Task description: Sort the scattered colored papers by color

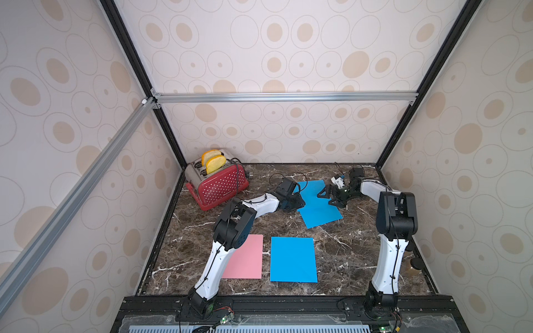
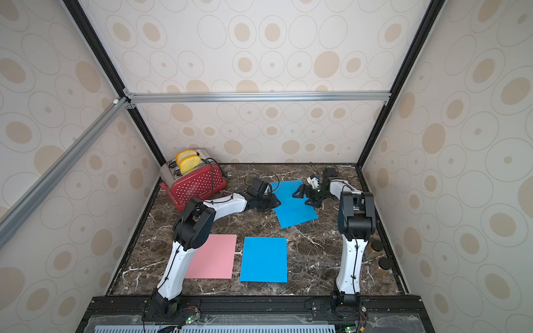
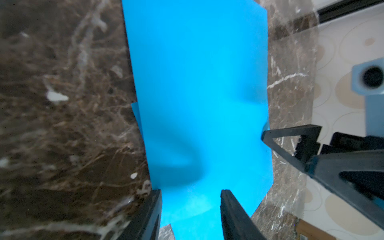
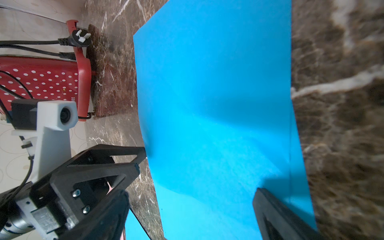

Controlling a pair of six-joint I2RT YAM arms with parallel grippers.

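Two blue papers, overlapping with their edges slightly offset, lie at the back as one blue stack [image 1: 319, 218]. My left gripper is at the stack's left edge, with its fingers [image 3: 148, 218] apart. Blue paper shows between them, not clamped as far as I can see. Across the stack my right gripper stands wide open at the right edge, with paper beneath its fingers [image 4: 276, 214]. Another blue sheet [image 1: 293, 259] lies flat at the front. Beside it, on its left, is a pink sheet [image 1: 247, 260], partly covered by my left arm.
A red polka-dot toaster [image 1: 215, 187] with yellow bread slices stands at the back left, and its cord and plug trail close to the left arm. Bare marble table [image 1: 347, 255] shows right of the front blue sheet.
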